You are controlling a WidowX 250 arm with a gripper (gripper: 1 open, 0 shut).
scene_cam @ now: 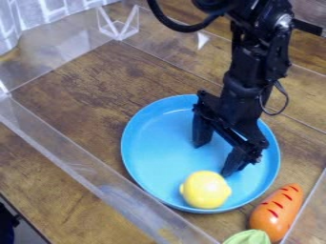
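A blue plate [152,152] lies on the wooden surface with a yellow round object [205,190] near its front. My black gripper [214,147] reaches down from the top right over the back and right of the plate, its fingertips low, behind the yellow object and apart from it. Whether it is open or shut is hard to make out against its dark body, and I see no object held in it.
An orange toy carrot [277,212] with a green top lies at the plate's front right. Clear plastic walls edge the left and right. Bare wood [90,95] is free at the back left.
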